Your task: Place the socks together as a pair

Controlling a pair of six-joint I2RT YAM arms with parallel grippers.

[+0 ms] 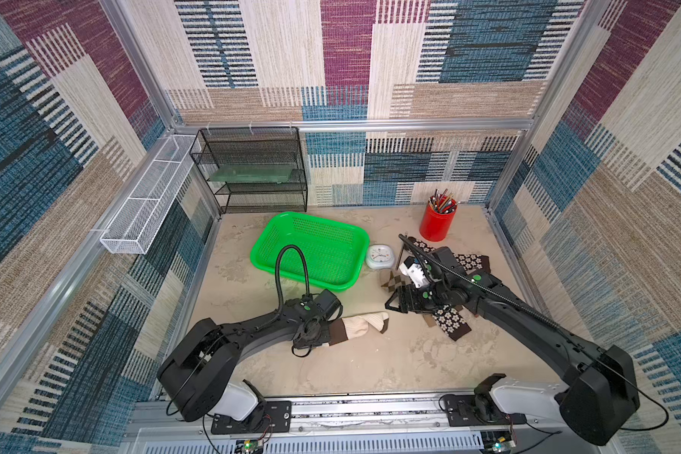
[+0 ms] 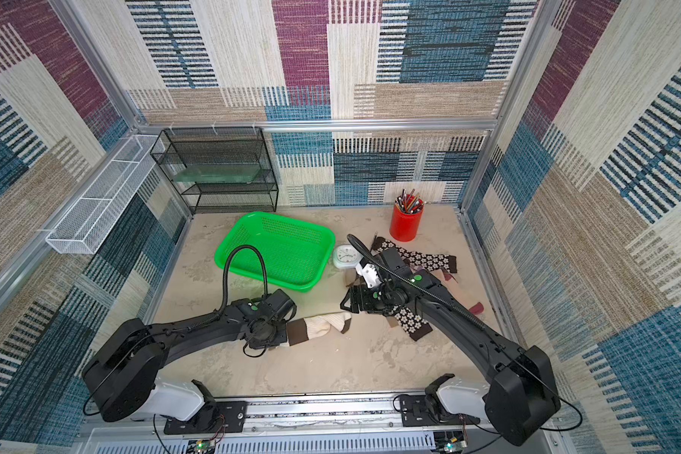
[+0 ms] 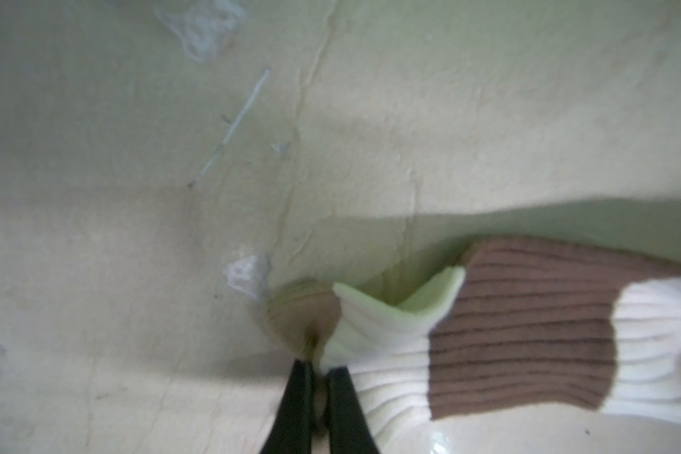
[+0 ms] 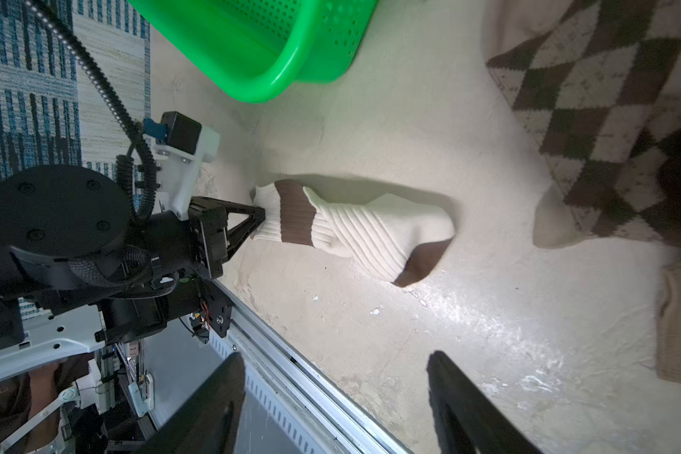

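A cream sock with brown bands (image 4: 355, 227) lies front centre on the table. My left gripper is shut on its cuff at the left end. My right gripper hangs above the table right of that sock, fingers apart with nothing between them. To the right, in the top left view, lie a brown checked sock (image 1: 389, 276), two flower-patterned socks (image 1: 452, 324) and other socks, partly hidden under the right arm.
A green basket (image 1: 310, 249) stands behind the cream sock, with a small white clock (image 1: 380, 255) beside it. A red pen cup (image 1: 436, 223) is at the back right. Wire shelves (image 1: 249, 166) stand at the back left.
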